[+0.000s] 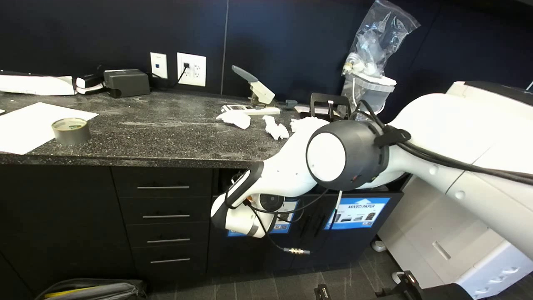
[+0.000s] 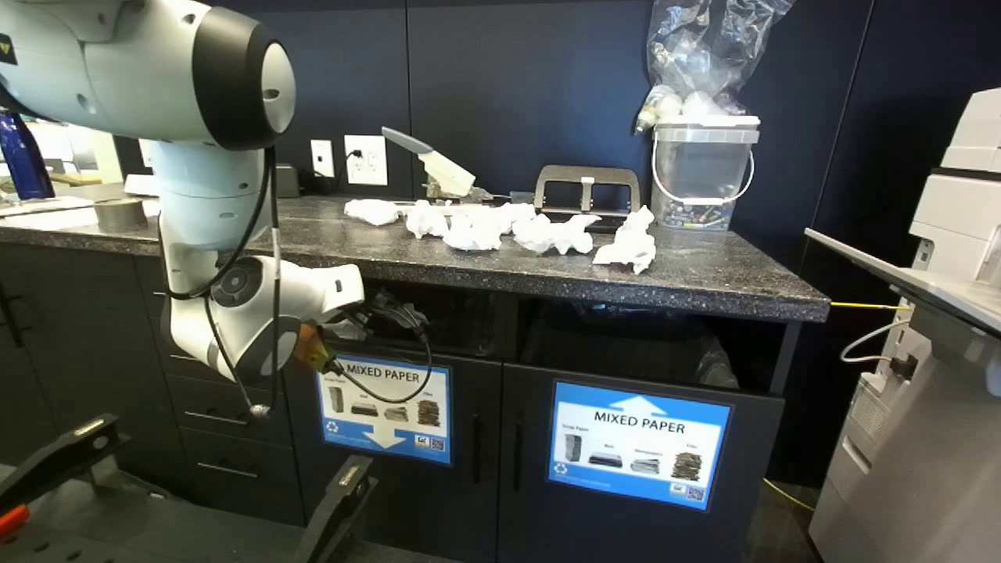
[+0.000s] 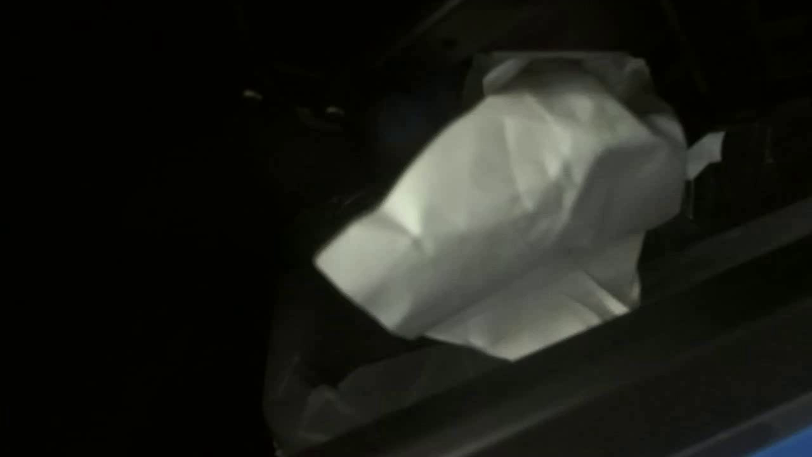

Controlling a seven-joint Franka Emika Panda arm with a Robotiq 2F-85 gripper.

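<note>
My arm bends down in front of the counter, and the dark gripper is at the open slot above the left mixed-paper door. Its fingertips are hidden in shadow, so the frames do not show how its fingers stand. A crumpled white sheet of paper fills the middle of the wrist view, lying in the dark compartment against its front edge. On the countertop, several crumpled white papers form a row; part of that row also shows as a crumpled paper beside the arm.
The counter edge overhangs the slot. A second open bin slot lies to the right. Behind the papers stand a black hole punch and a clear bucket. A tape roll sits at the left. A cable hangs beneath the hand.
</note>
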